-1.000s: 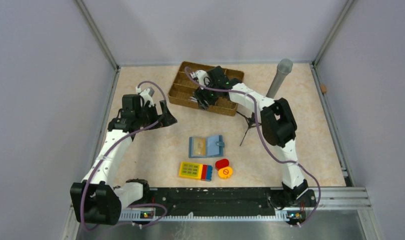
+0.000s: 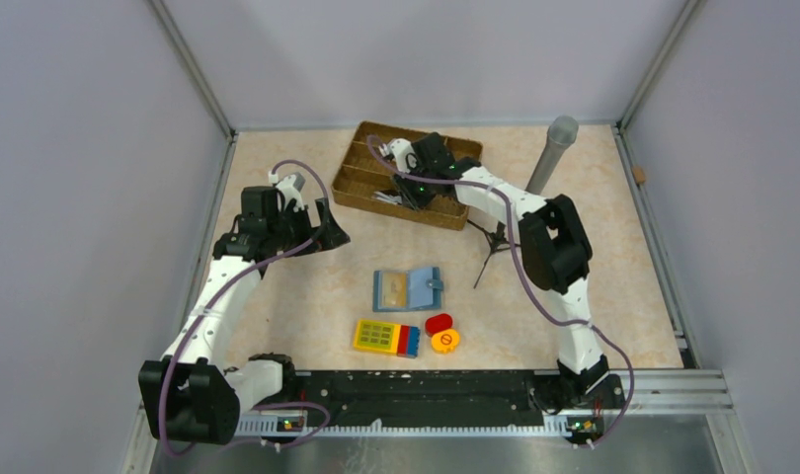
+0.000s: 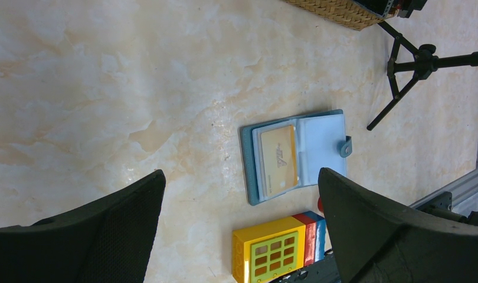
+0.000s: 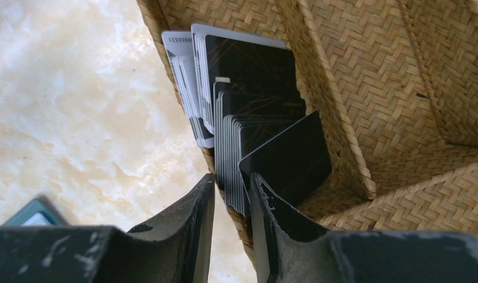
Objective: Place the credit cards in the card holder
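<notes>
The card holder (image 2: 407, 289) lies unfolded mid-table; in the left wrist view a gold-coloured card (image 3: 278, 160) shows in its clear left-hand sleeve. Several black and grey cards (image 4: 254, 88) lean in a row inside a compartment of the woven basket (image 4: 343, 124). One black card (image 4: 290, 159) sits askew at the near end of that row. My right gripper is part open over the basket's near wall, one fingertip overlapping the corner of the askew card; whether it touches is unclear. Left of the holder, my left gripper stands wide open and empty.
A yellow toy block piece (image 2: 378, 337) lies in front of the holder, with a red piece (image 2: 439, 324) and an orange piece (image 2: 445, 342) beside it. A grey-topped stand (image 2: 552, 153) rises right of the basket. Table left of the holder is clear.
Over the last second my right gripper has shifted slightly further over the basket, its fingertips moving a little to the right. The left arm, holder and toy pieces stay put.
</notes>
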